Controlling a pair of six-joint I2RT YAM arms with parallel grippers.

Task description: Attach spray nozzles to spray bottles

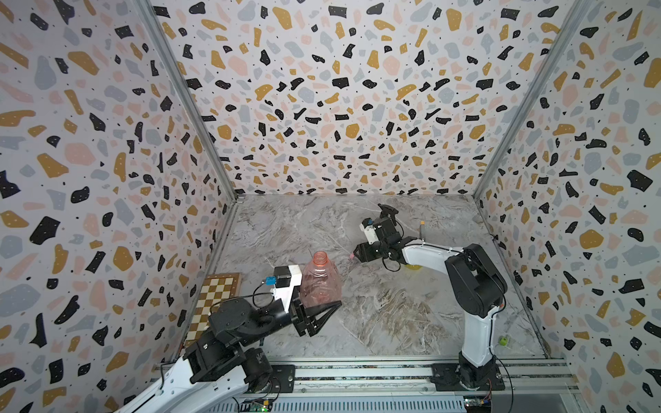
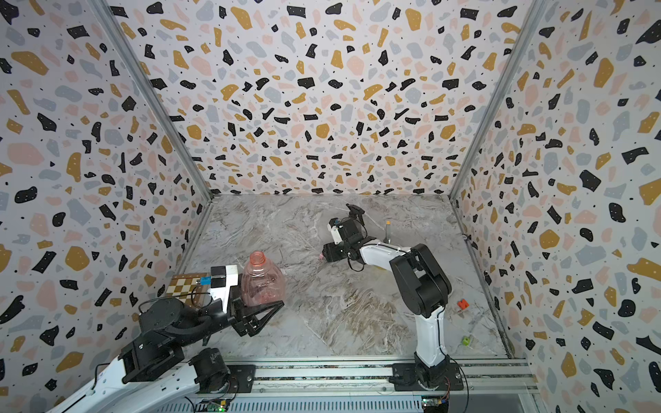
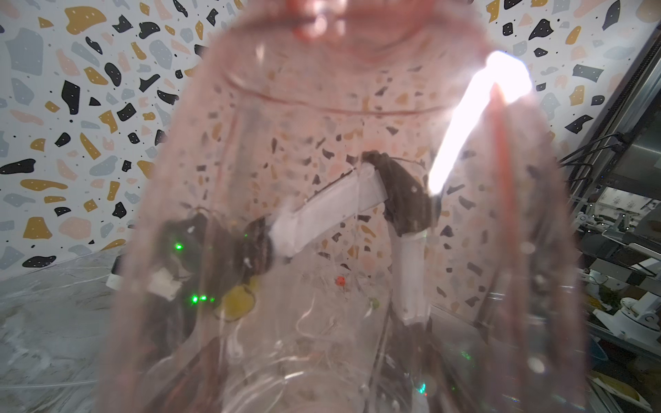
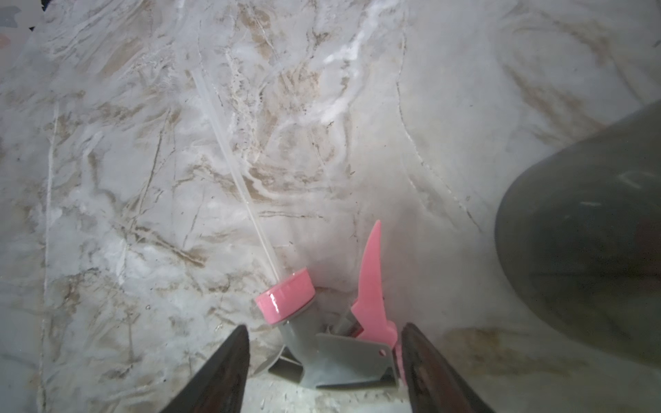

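Note:
A clear pink spray bottle point(image 1: 321, 278) point(image 2: 263, 282) point(image 3: 344, 192) is held upright in the air by my left gripper point(image 1: 316, 313) point(image 2: 256, 313), which is shut on it, and fills the left wrist view, uncapped neck at the top. My right gripper is open and low over the table, its fingertips either side of a spray nozzle with a grey body point(image 4: 347, 361), pink trigger point(image 4: 371, 289), pink collar point(image 4: 284, 296) and long clear tube. The nozzle lies on its side on the marble table.
A dark rounded object point(image 4: 578, 241) lies right of the nozzle. A checkered board point(image 1: 210, 296) lies at the left edge. Small red point(image 2: 462, 304) and green point(image 2: 465, 340) items sit at the front right. The middle front of the table point(image 1: 385, 316) is clear.

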